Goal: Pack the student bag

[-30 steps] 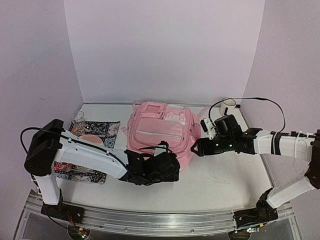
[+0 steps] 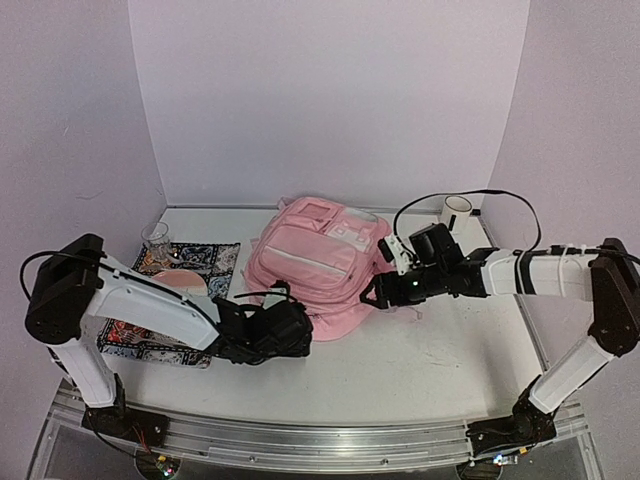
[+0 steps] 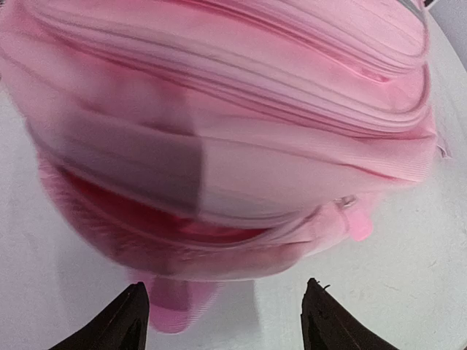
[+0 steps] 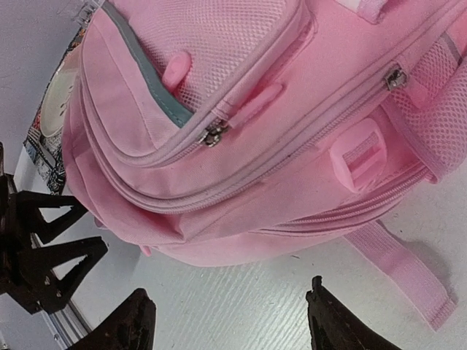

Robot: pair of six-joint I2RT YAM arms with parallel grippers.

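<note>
A pink backpack (image 2: 310, 250) lies on the white table, its top turned slightly askew, straps tucked at its near side. The left wrist view shows the bag's zipped edge (image 3: 219, 168) just ahead of my left gripper, whose fingers stand wide apart with table and a pink strap end between them. In the right wrist view the bag's zip pulls and a plastic buckle (image 4: 359, 155) show. There my right gripper is open too, with bare table between its fingers. In the top view both grippers stand close to the bag, left at the near side, right at the right edge.
A patterned mat (image 2: 205, 262) on the left carries a pinkish round plate (image 2: 180, 282), with a clear glass (image 2: 156, 238) behind it. A white mug (image 2: 455, 212) stands at the back right. Clear table lies in front and right of the bag.
The backpack has shifted and tilted, its near side now further left. My left gripper has moved left and slightly back; the right has drifted left toward the bag.
</note>
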